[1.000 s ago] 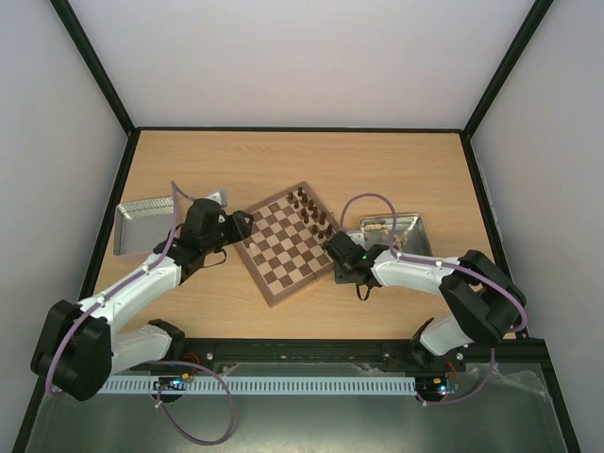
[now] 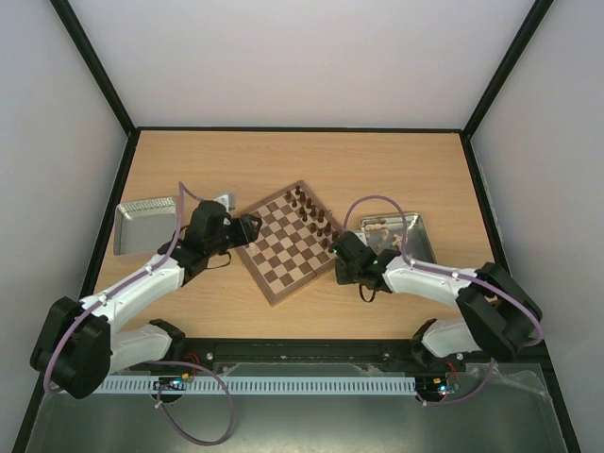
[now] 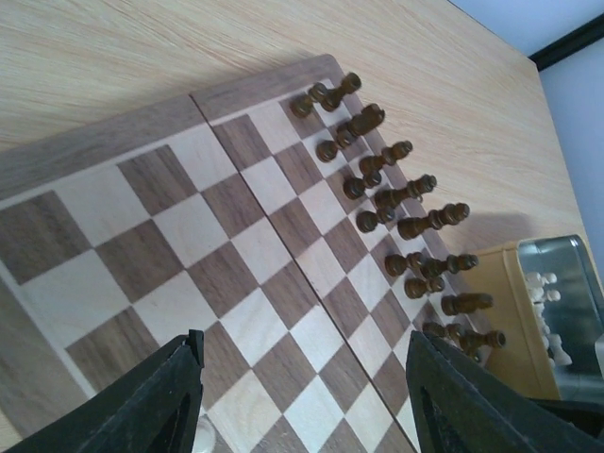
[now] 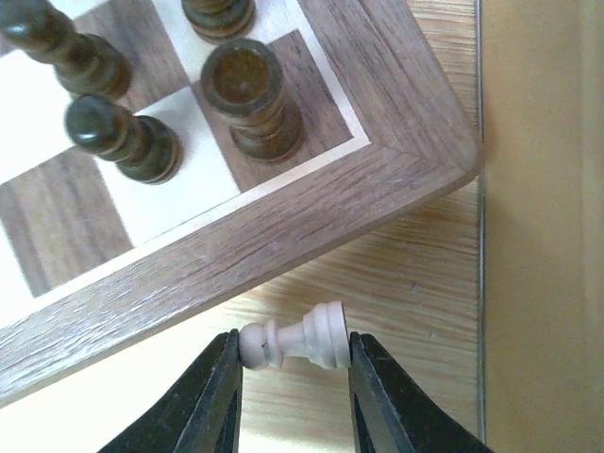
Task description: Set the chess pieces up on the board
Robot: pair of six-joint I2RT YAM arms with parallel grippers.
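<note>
The chess board (image 2: 281, 260) carries dark pieces (image 3: 427, 223) along its right side. My left gripper (image 2: 249, 226) hangs over the board's left part, fingers apart with nothing seen between them; a white piece (image 3: 204, 436) stands below it at the bottom of the left wrist view. My right gripper is at the board's near-right corner, just outside the rim, with a white piece (image 4: 311, 340) lying horizontally between its fingertips; whether they grip it is unclear.
A tray of white pieces (image 2: 415, 236) sits right of the board, partly under the right arm. An empty metal tray (image 2: 142, 231) is at the left. The table behind the board is clear.
My left gripper has moved slightly right over the board. The right arm has shifted slightly right and toward the front.
</note>
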